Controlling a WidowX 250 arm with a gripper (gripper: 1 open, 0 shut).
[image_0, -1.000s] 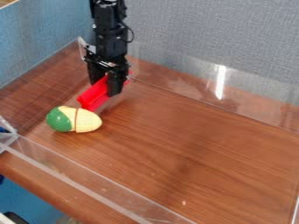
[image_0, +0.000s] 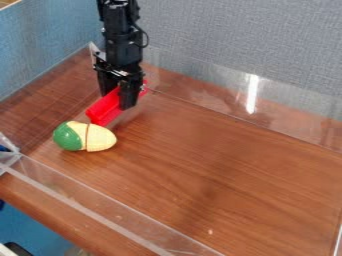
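My black gripper (image_0: 120, 88) reaches down from the top of the camera view over a long red object (image_0: 104, 110) lying on the wooden floor at the back left. Its fingers are around the red object's upper part, but whether they grip it is unclear. Just in front lies a toy vegetable or egg shape (image_0: 84, 137), pale yellow with a green end.
Clear low walls ring the wooden surface (image_0: 221, 180), which is bare in the middle and right. Grey and blue padded walls stand behind and to the left. Something white (image_0: 6, 158) is at the left edge.
The gripper has shifted very slightly over the red object; the objects on the floor look essentially where they were.
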